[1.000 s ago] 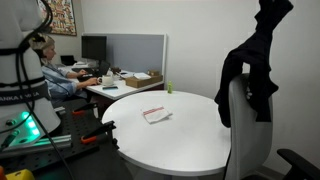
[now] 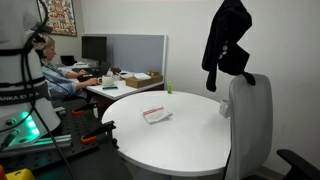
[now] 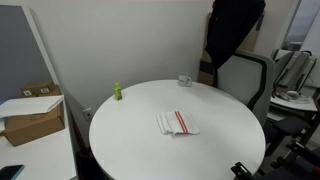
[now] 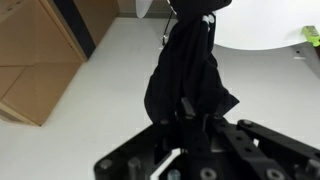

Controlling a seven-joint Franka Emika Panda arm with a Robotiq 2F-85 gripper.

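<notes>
A black cloth (image 2: 226,40) hangs high in exterior view 1, its lower end close to the top edge of the grey chair back (image 2: 251,125). In exterior view 2 the cloth (image 3: 236,28) fills the upper right, above the mesh chair back (image 3: 243,80). My gripper is shut on the cloth in the wrist view, and the fabric (image 4: 187,72) trails away from the fingertips. Both exterior views leave the gripper itself out of frame. Whether the cloth's lower tip touches the chair cannot be told.
On the round white table (image 3: 125,140) lie a folded towel with red stripes (image 3: 178,122), a white mug (image 3: 184,78) and a small green bottle (image 3: 117,91). A cardboard box (image 3: 33,120) stands on a side desk. Much of the tabletop is bare.
The cloth was draped against the chair's top a second ago. It has since risen and shifted left in exterior view 1, uncovering the chair back.
</notes>
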